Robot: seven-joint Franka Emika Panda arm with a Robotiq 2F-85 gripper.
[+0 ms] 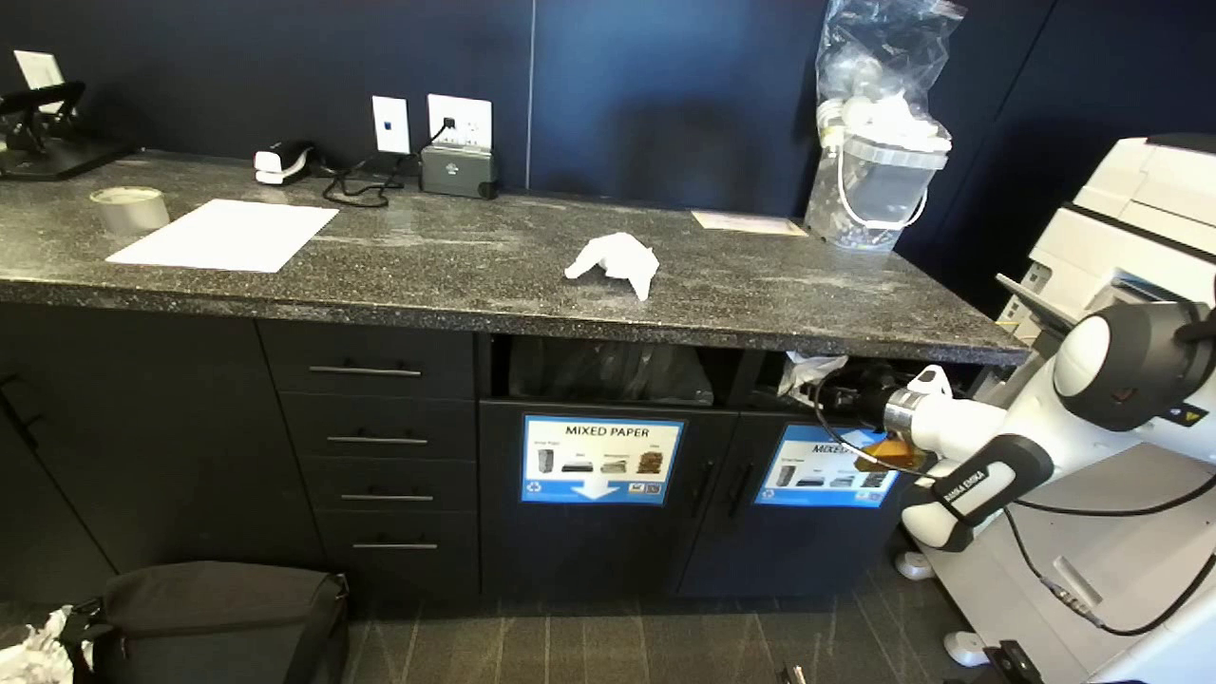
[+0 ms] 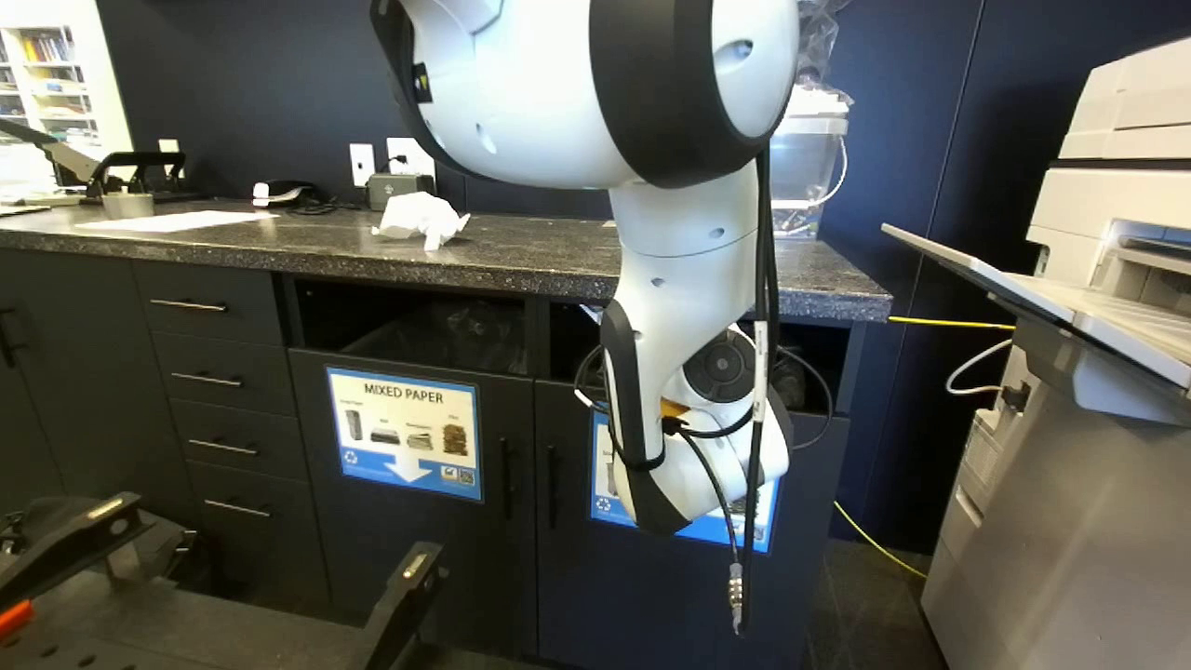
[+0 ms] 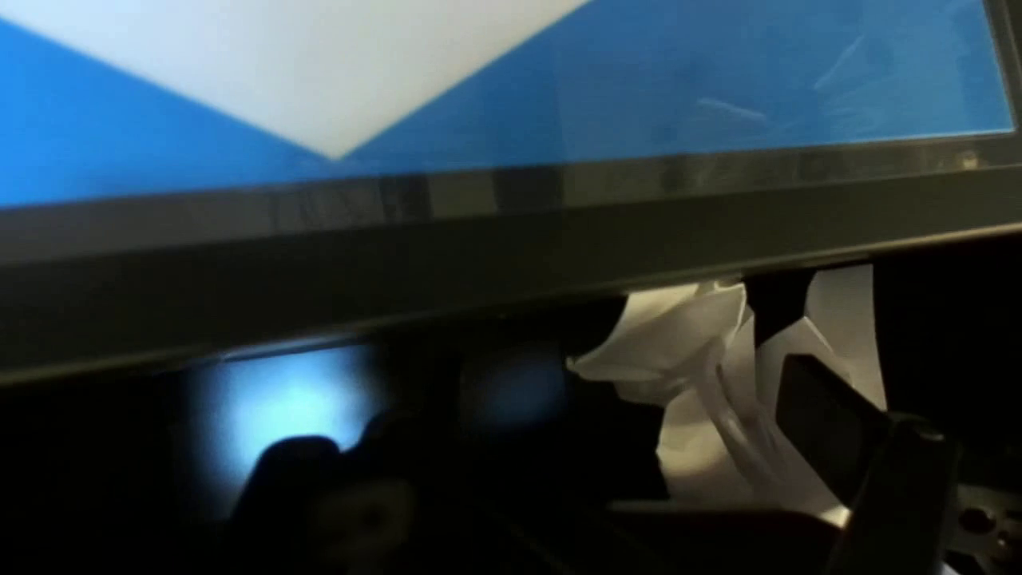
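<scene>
My gripper stands open at the slot above the right-hand bin door. In the wrist view its dark fingers (image 3: 901, 479) show low in the frame, with crumpled white paper (image 3: 709, 412) nearest the right one. One finger partly covers the paper; whether they touch, I cannot tell. Exterior view 1 shows that paper (image 1: 811, 367) in the slot's left part, beside the gripper. On the counter (image 1: 456, 268) lies another crumpled white paper (image 1: 621, 260), well away from the arm. The arm hides the gripper in exterior view 2.
The counter's edge overhangs the slot. A left bin slot (image 1: 610, 370) is open and clear of the arm. A clear bucket (image 1: 872, 188) stands at the counter's right back, a flat sheet (image 1: 228, 234) lies at left, and a printer (image 1: 1151, 228) flanks the arm.
</scene>
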